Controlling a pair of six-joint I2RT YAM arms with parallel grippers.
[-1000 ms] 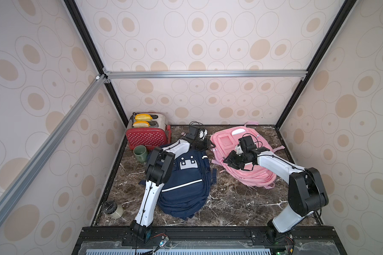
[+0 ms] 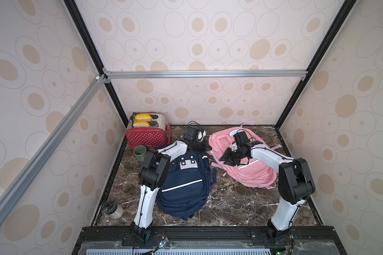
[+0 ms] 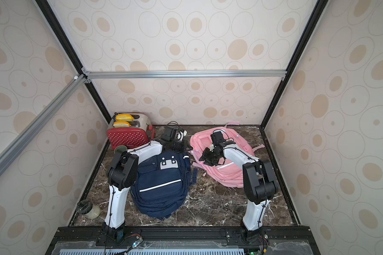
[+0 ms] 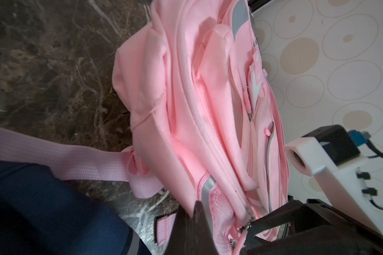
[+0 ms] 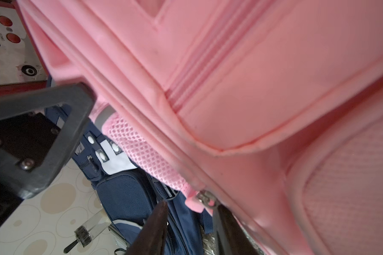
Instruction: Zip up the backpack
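Note:
The pink backpack (image 2: 259, 174) lies on the right of the marble floor. My left gripper is at its left edge, by the navy backpack (image 2: 178, 195); its fingertips are shut, with a fold of the pink fabric pinched between them. Over the pink bag's left side, my right gripper stands part open, its tips just below a metal zipper slider (image 5: 206, 197) beside the pink mesh pocket (image 5: 144, 157). Whether the slider sits between the tips is unclear.
A red toaster (image 2: 146, 136) with yellow items stands at the back left, a green mug (image 2: 140, 153) before it, a jar (image 2: 113, 210) at the front left. Bare floor (image 2: 238, 204) shows in front of the pink bag.
My right arm has moved left and slightly up toward the back, over the pink backpack's left edge. My left gripper has shifted only slightly.

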